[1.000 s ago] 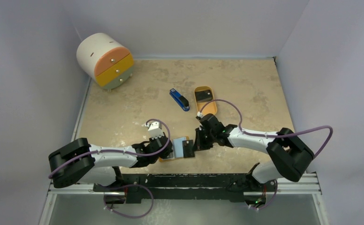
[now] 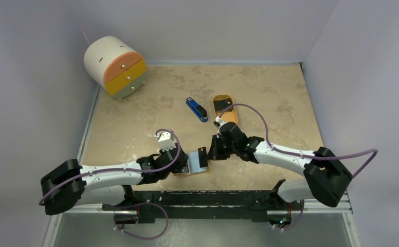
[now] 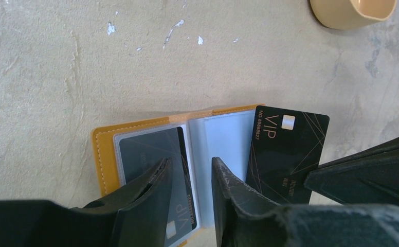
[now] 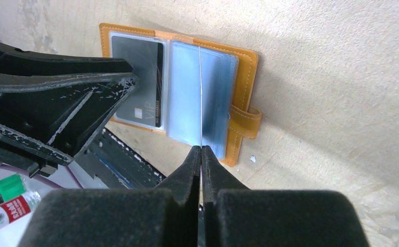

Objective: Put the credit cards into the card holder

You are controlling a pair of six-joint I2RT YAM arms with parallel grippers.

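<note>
The open tan card holder (image 3: 135, 125) lies flat on the table. Its left side bears a dark card (image 4: 134, 72) inside a clear sleeve; pale blue sleeves (image 4: 183, 87) fill the other side. My right gripper is shut on a black VIP card, which appears edge-on as a thin line in the right wrist view, above the blue sleeves. Whether its lower edge touches a sleeve, I cannot tell. Over the holder's left half, my left gripper is open, with a gap between its fingertips and nothing seen held there.
An orange container (image 2: 230, 117) with a dark card (image 2: 223, 104) inside stands farther back. Left of it lies a blue stapler-like object (image 2: 196, 109). A small drawer cabinet (image 2: 116, 67) occupies the back left corner. The table's right side is clear.
Both arms have shifted: the left gripper slightly leftward, the right gripper a little left and away from the front edge. The black card now looks narrower from above, so it is tilted more upright.
</note>
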